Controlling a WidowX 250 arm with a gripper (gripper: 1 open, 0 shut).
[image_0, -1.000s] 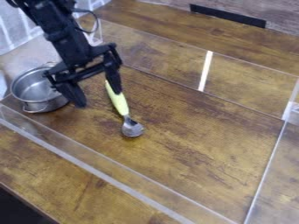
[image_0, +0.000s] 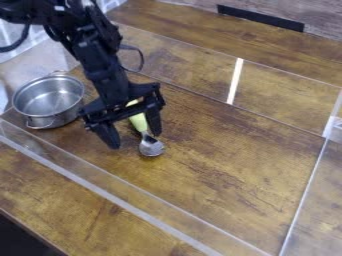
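My black gripper (image_0: 126, 128) hangs low over the wooden table (image_0: 241, 180), open, its two fingers either side of a spoon with a pale yellow-green handle (image_0: 138, 121) and a silver head (image_0: 152, 148). The gripper partly hides the handle; whether it touches it I cannot tell. A metal pot (image_0: 48, 98) stands to the left of the gripper.
Clear table lies to the right and in front. A white strip (image_0: 235, 81) marks the wood at the upper right, and a dark slot (image_0: 261, 18) is at the back. Pale lines cross the tabletop.
My gripper has moved lower and to the right, away from the pot and over the spoon's handle. The spoon and pot look unmoved.
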